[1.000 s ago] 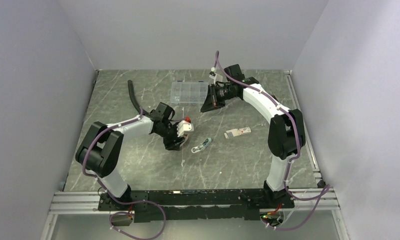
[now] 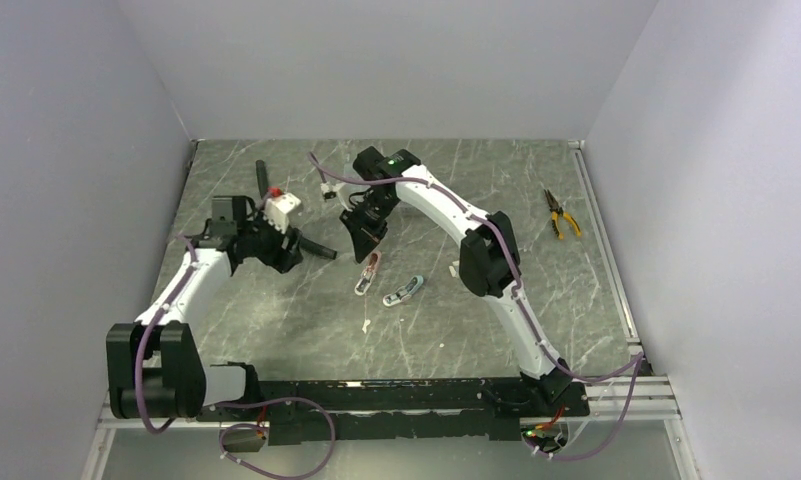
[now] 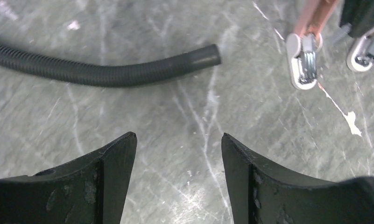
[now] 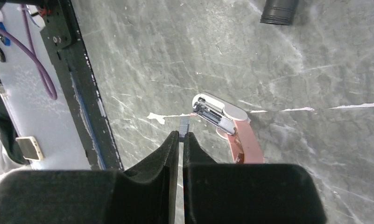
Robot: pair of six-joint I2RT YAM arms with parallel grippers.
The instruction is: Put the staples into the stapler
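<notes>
The pink-and-white stapler [image 2: 368, 274] lies opened out on the table, its staple channel [image 4: 214, 115] showing in the right wrist view. My right gripper is shut on a small grey staple strip [image 4: 184, 125] that sticks out past its fingertips. In that view the strip appears just beside the stapler's white end; whether they touch, I cannot tell. Off to the left, my left gripper is open over bare table, its fingers wide apart and empty. In the left wrist view the stapler [image 3: 302, 65] sits at the upper right.
A light-blue stapler [image 2: 403, 291] lies just right of the pink one. The black ribbed tube [image 3: 129, 75] crosses the table near my left gripper. Pliers [image 2: 560, 213] rest far right. A pale box [image 2: 454, 269] is mostly hidden by my right arm. The front table is mostly clear.
My left gripper has drawn back left from the pink stapler, leaving it uncovered. The right gripper has come left and forward to the stapler, its arm now covering most of the pale box.
</notes>
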